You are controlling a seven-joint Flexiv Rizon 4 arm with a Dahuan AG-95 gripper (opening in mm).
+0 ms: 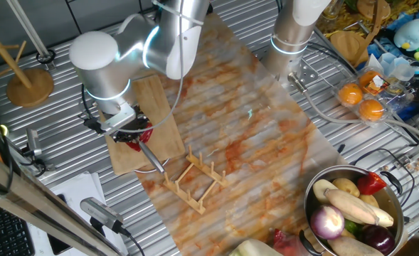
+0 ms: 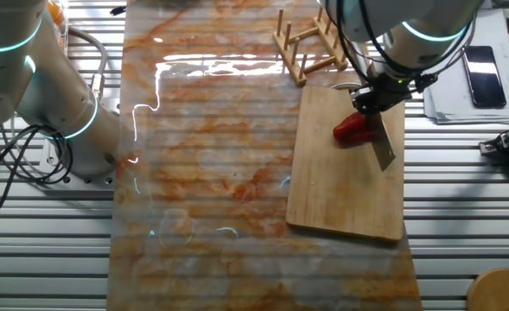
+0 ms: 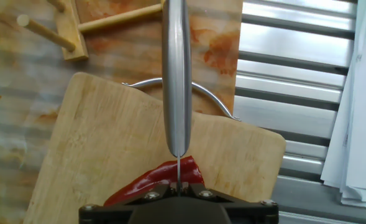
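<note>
A knife is clamped in my gripper; its grey handle (image 3: 177,81) points away from the fingers in the wrist view. In exterior view 2 the knife's blade (image 2: 384,149) stands edge-down by the right end of a red pepper (image 2: 353,130). Whether the blade touches or cuts the pepper cannot be told. The pepper lies on a wooden cutting board (image 2: 340,194), partly hidden by the gripper in the wrist view. The board has a metal loop handle (image 3: 210,94) at one end.
A wooden peg rack (image 1: 195,181) stands beside the board's handle end. A metal pot (image 1: 310,206) full of vegetables sits at the lower right of exterior view 1. Papers (image 3: 363,137) lie to the board's right in the wrist view. The marbled sheet's middle is bare.
</note>
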